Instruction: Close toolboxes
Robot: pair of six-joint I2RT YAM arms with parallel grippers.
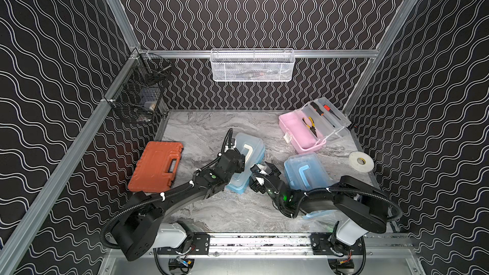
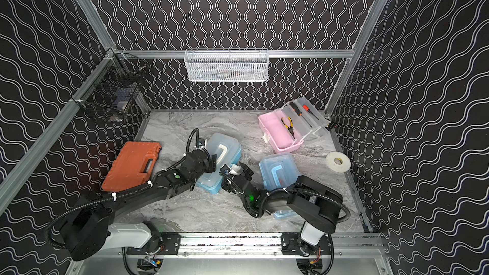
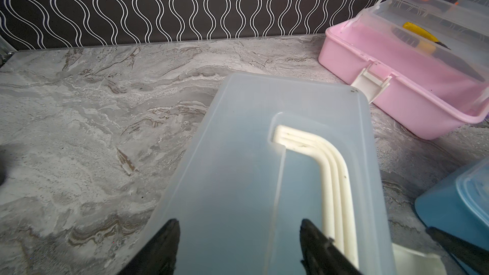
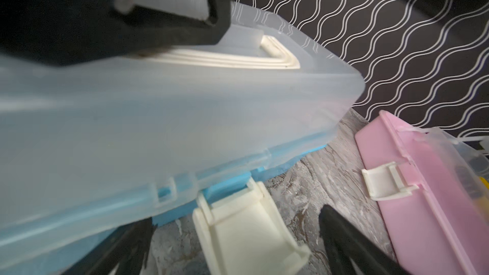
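Observation:
The middle blue toolbox [image 1: 249,147] has its translucent lid [image 3: 234,168] down over the base. My left gripper is over that lid, fingers apart. A white latch [image 4: 242,229] hangs out from the box's front side, between the spread fingers of my right gripper, which is open. A second blue toolbox [image 2: 277,165] lies to the right, partly under the right arm. The pink toolbox [image 1: 290,127] at the back right stands open, with pliers and other tools in it.
An orange case [image 1: 152,165] lies at the left. A tape roll [image 2: 337,161] sits at the right edge. A white wire basket [image 1: 252,66] hangs on the back wall. The back middle of the table is bare.

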